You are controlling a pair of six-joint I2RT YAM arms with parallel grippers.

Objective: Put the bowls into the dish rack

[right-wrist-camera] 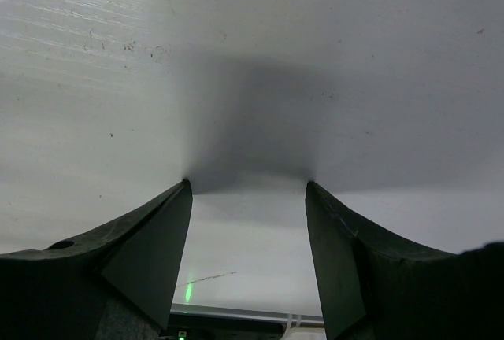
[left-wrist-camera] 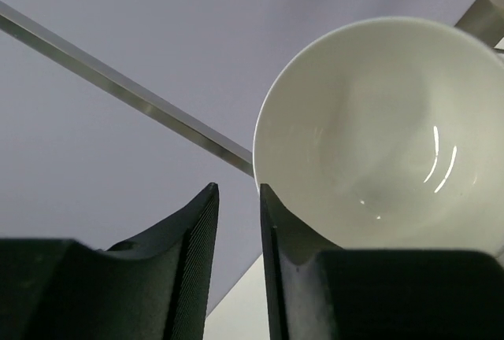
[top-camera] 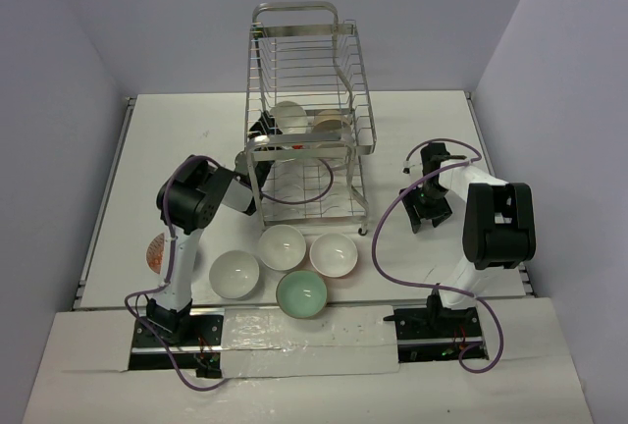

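The dish rack [top-camera: 310,31] holds a white bowl [top-camera: 289,110] and a tan bowl [top-camera: 331,120]. My left gripper [top-camera: 263,134] reaches into the rack at the left; in the left wrist view its fingertips [left-wrist-camera: 212,192] stand part open beside the rim of a white bowl [left-wrist-camera: 370,127], with no bowl visibly between them. Outside, white bowls [top-camera: 235,274], a green bowl [top-camera: 301,293] and a reddish bowl [top-camera: 156,252], partly hidden, lie on the table. My right gripper [top-camera: 424,210] is open and empty, low over the table.
The table [top-camera: 167,120] is clear at back left and right of the rack. Walls bound it at the back and sides. The front is crowded with bowls.
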